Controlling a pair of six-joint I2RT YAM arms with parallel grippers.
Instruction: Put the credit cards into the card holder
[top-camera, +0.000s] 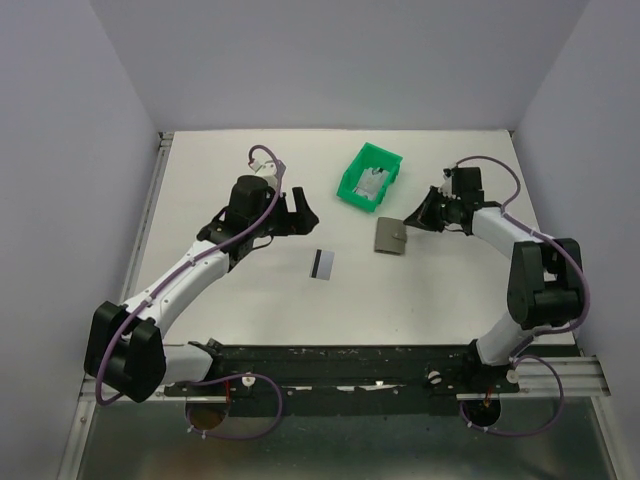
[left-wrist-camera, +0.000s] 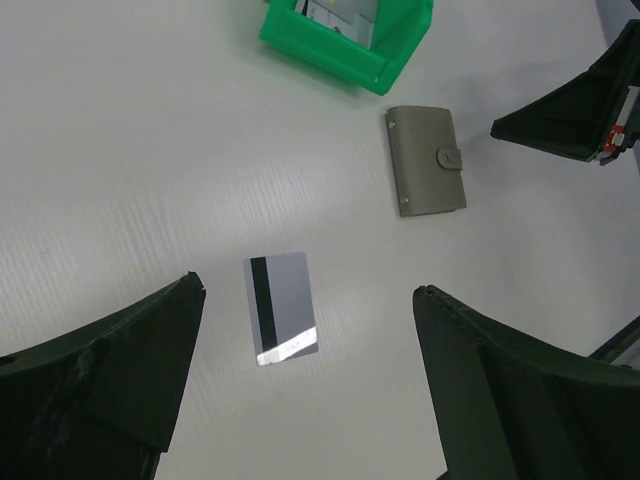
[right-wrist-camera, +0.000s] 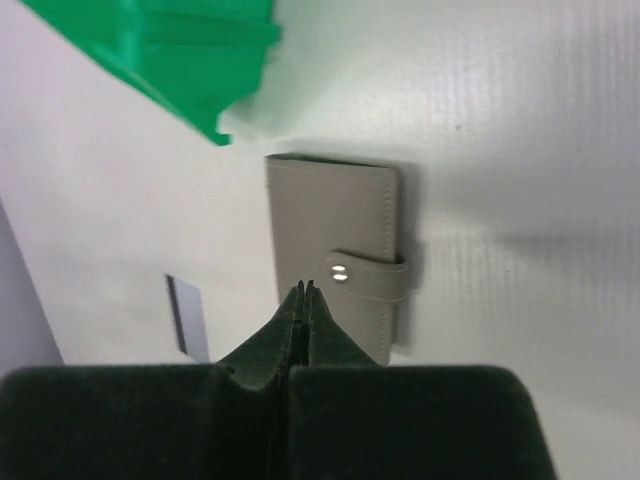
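A grey card (top-camera: 322, 265) with a dark stripe lies flat on the table, left of centre. The taupe card holder (top-camera: 390, 236), its snap strap across the right edge, lies right of it (right-wrist-camera: 310, 210). My left gripper (top-camera: 300, 210) hangs open above and left of the card, empty between its fingers in the left wrist view. My right gripper (top-camera: 420, 222) is shut, with nothing visible between its fingertips, just right of the holder; in the right wrist view its tips appear over the holder's lower part.
A green bin (top-camera: 355, 160) with pale cards or similar items inside sits behind the holder. The front and left of the white table (top-camera: 240, 310) are clear.
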